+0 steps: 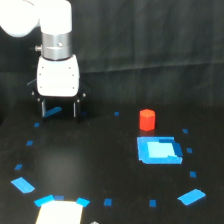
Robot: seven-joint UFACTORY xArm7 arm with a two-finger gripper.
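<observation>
Over the far left of the black surface, my white gripper [60, 112] points downward. Its two dark fingers stand wide apart, with only the dark surface and a bit of blue tape visible between them. Well to the right of it, a red block [147, 120] stands upright just behind a blue tray [174, 159] with a whitish inside. Block and tray do not touch.
Blue tape pieces mark the black surface, among them strips at the left [22, 185] and right [191, 197]. A pale object [60, 213] is cut off by the bottom edge. The middle is mostly clear, and a dark curtain [150, 50] hangs behind.
</observation>
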